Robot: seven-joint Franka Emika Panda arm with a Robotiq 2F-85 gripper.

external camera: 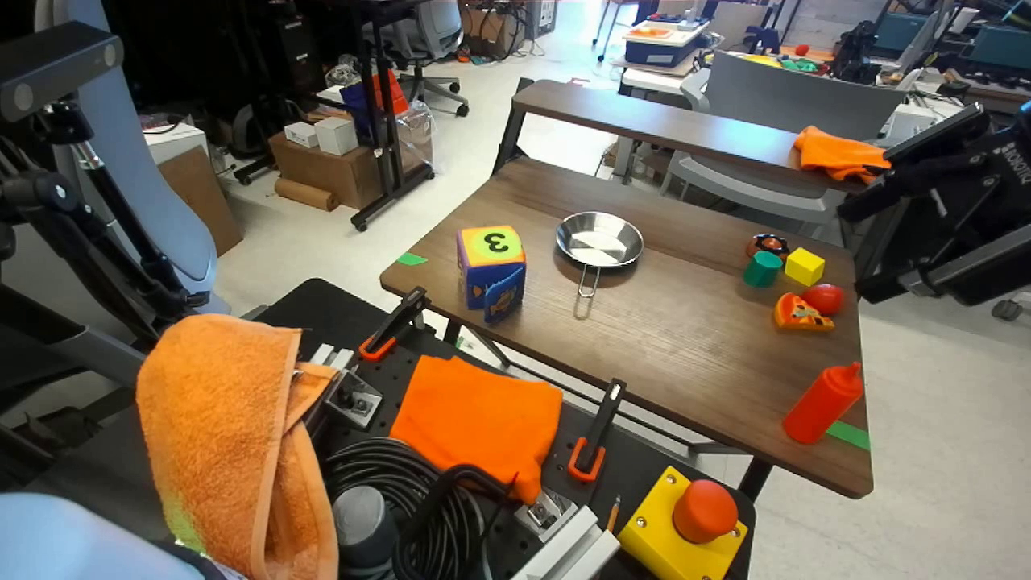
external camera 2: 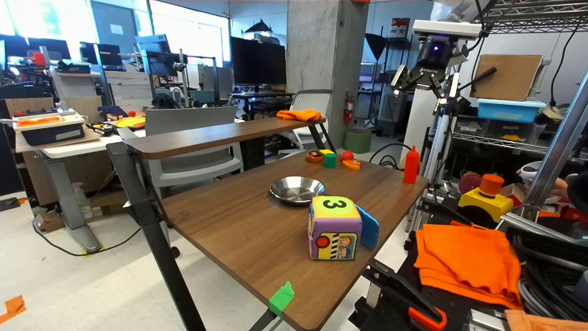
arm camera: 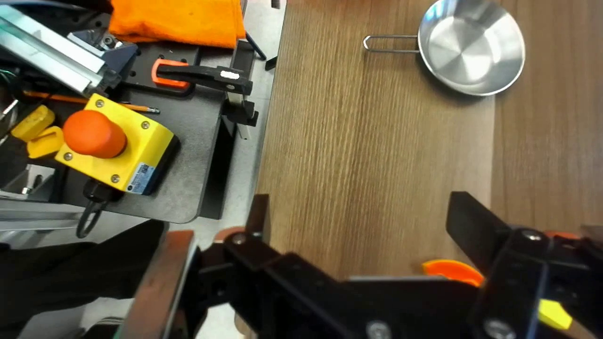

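Above the table's right end, my gripper [external camera: 855,248] stands open, well clear of every object; nothing is between its fingers in the wrist view. Those black fingers [arm camera: 473,229] spread wide over bare wood. A metal pan [external camera: 600,240] with a thin wire handle rests mid-table. Left of it stands a soft cube [external camera: 490,267] with a 3 on top and a blue flap. Grouped at the right are a yellow block [external camera: 804,266], a green cylinder [external camera: 763,269], a red ball [external camera: 823,299], a pizza slice [external camera: 801,312] and a dark-and-orange round item [external camera: 766,246]. A red bottle [external camera: 822,403] stands near the front right corner.
A raised shelf [external camera: 657,126] runs along the table's back, with an orange cloth [external camera: 838,153] at its right end. In front, a black cart carries clamps, another orange cloth [external camera: 480,416] and a yellow emergency-stop box [external camera: 684,527]. The table's front middle is bare.
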